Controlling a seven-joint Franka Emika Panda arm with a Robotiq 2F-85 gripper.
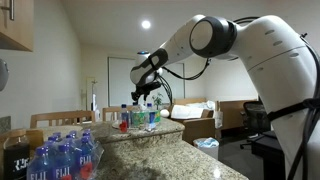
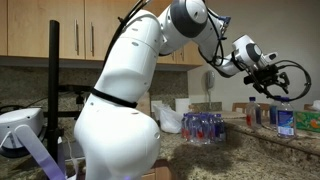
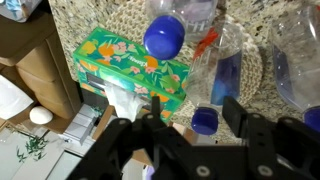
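Note:
Above the raised ledge, my gripper hangs over a small group of bottles. Looking down in the wrist view, its dark fingers stand apart, and a blue-capped bottle shows below and between them, apparently not gripped. Another blue cap and a clear bottle are close by on a round woven mat. From the side, a bottle with a blue label and a reddish bottle stand upright on the ledge, beneath the gripper.
Beside the bottles is a green tissue box with white tissue sticking out. Several Fiji bottles stand together on the nearer counter. Open counter lies in front of the ledge. Chairs are behind.

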